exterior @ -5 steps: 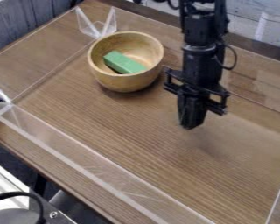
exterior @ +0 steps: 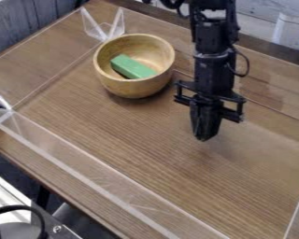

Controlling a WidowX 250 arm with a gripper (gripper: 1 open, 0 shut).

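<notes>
My black gripper [exterior: 204, 129] hangs over the middle right of the wooden table [exterior: 139, 177], fingers pointing down and shut, with nothing visible between them. To its upper left, apart from it, a round tan bowl [exterior: 121, 85] holds a green block [exterior: 132, 68]. Whether the fingertips touch the table is hard to tell.
A clear, angular plastic piece [exterior: 105, 25] stands at the back left, behind the bowl. The front and right of the table are bare. Dark cables and a white object lie beyond the table's lower-left edge.
My gripper has shifted slightly around the same spot. The bowl and green block have not moved.
</notes>
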